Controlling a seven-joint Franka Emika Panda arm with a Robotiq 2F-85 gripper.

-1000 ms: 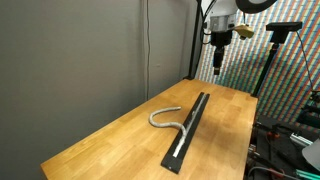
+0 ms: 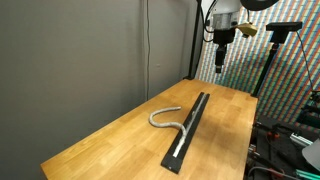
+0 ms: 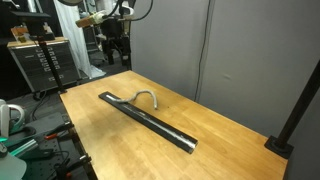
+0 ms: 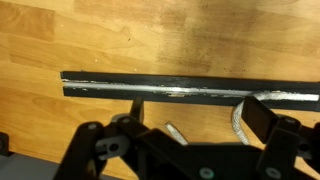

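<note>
A long black strip (image 2: 172, 161) with a pale groove along its middle lies flat on the wooden table. Crossing the wrist view from side to side, the strip (image 4: 110, 85) runs beyond the gap between the fingers. A grey, cord-like piece (image 3: 145, 92) curves in a hook beside it, with one stretch lying along the groove. Part of this cord (image 4: 236, 120) shows near the right finger, and a pale end lies lower, between the fingers. My gripper is open and empty. It hangs well above the table's far end in exterior view 1 (image 2: 219, 70).
Bare wooden table (image 2: 105, 145) extends on the wall side of the strip. A grey wall (image 2: 80, 70) borders the table. Black cables and dark equipment (image 2: 290, 145) stand off the table's near right edge.
The arm appears to sit very slightly higher than before. Strip and cord lie unmoved.
</note>
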